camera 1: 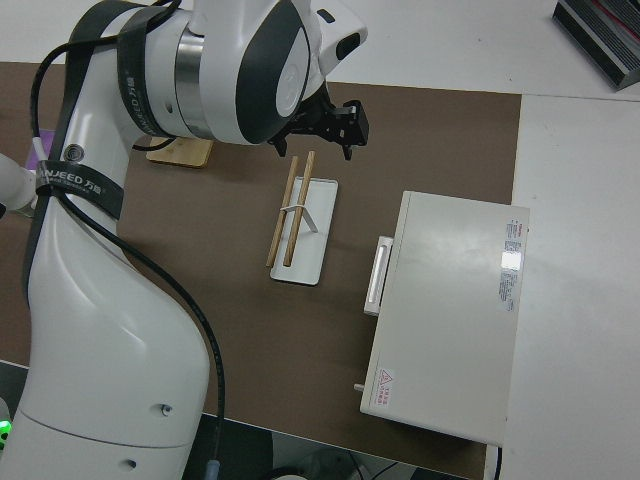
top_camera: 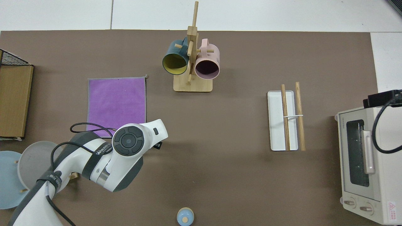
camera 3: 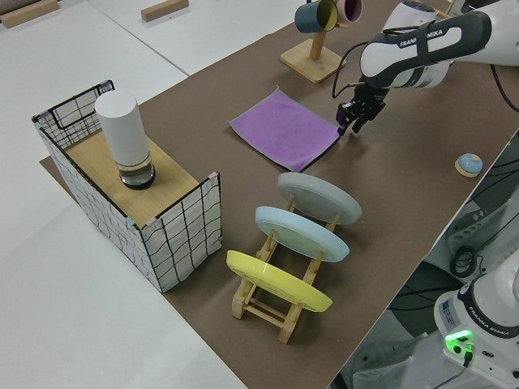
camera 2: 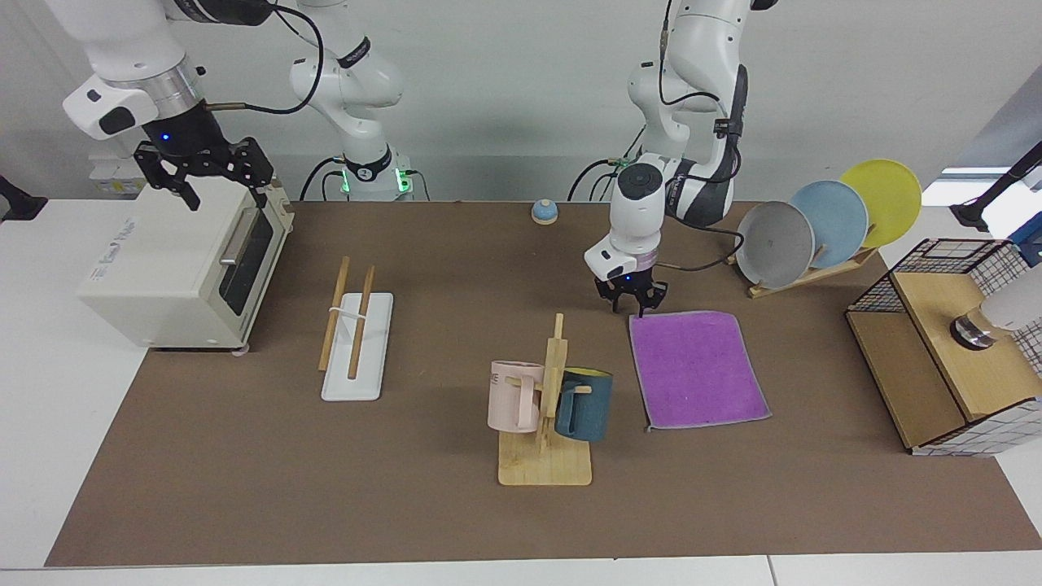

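One black gripper (camera 2: 632, 293) hangs low beside the purple cloth (camera 2: 698, 371), under the arm at the table's middle-left in the top view; in the right view it is seen too (camera 3: 354, 117). The other black gripper (camera 2: 223, 176) is up over the white oven (camera 2: 161, 273), at the top view's right edge; it shows in the front view (camera 1: 330, 125). It is not clear at this size whether either gripper is open or shut. A wooden mug tree (top_camera: 192, 84) holds a teal mug (top_camera: 175, 56) and a pink mug (top_camera: 207, 64).
A white tray (top_camera: 275, 120) carries two wooden sticks. Grey, blue and yellow plates (camera 3: 276, 279) stand in a rack beside a wire basket (camera 3: 170, 186) with a white cylinder. A small blue round object (top_camera: 185, 217) lies near the edge.
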